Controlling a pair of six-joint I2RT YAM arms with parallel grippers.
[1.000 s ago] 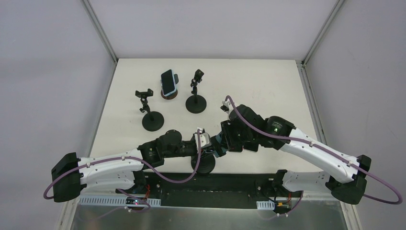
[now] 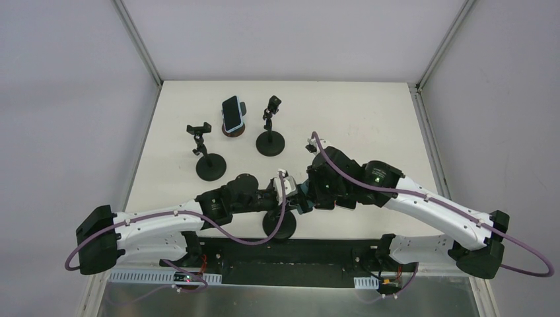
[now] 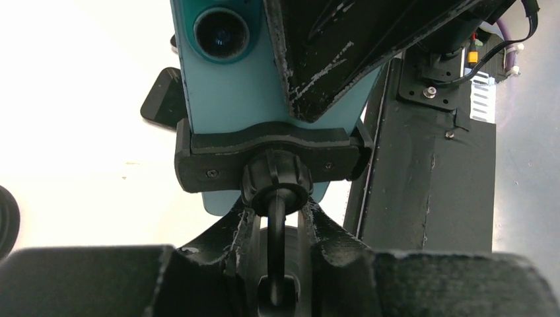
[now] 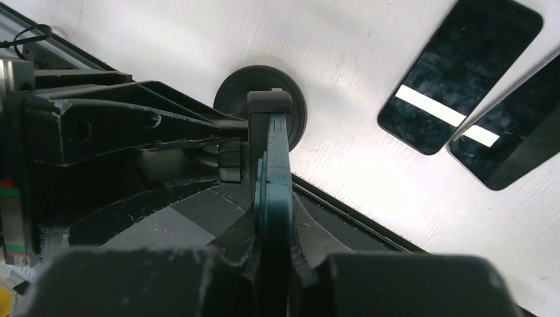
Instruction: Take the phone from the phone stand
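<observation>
A teal-backed phone (image 3: 231, 99) sits in the black clamp (image 3: 224, 158) of a phone stand, whose round base (image 2: 280, 226) rests near the table's front edge. In the left wrist view, the fingers of my left gripper stand on either side of the stand's thin stem, below the clamp; whether they press on it is unclear. Seen edge-on in the right wrist view, the phone (image 4: 280, 158) runs down between the fingers of my right gripper, very close to both faces. Contact there is hard to judge. From above, the arms mostly hide phone and clamp.
Two dark phones (image 4: 455, 79) (image 4: 522, 125) lie flat to the right. Empty stands (image 2: 210, 166) (image 2: 270, 143) and a brown-based stand holding a phone (image 2: 232, 113) occupy the back left. The table's back right is clear.
The right arm has barely moved, staying at the phone.
</observation>
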